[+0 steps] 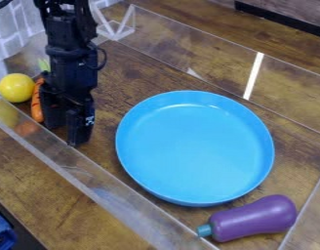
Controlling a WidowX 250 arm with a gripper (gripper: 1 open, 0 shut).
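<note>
My black gripper (69, 115) hangs low at the left of the camera view, its fingers down by an orange carrot (38, 103) that stands mostly behind it against the clear wall. The fingers are dark and overlap, so their spread is hard to make out; nothing shows held between them. A yellow round object (15, 87) lies just left of the carrot. A large blue plate (193, 147) fills the centre right, and a purple eggplant toy (254, 217) lies below it at the lower right.
Clear low walls border the wooden surface (149, 68). A blue object (0, 234) sits outside at the lower left corner. The area behind the plate is bare.
</note>
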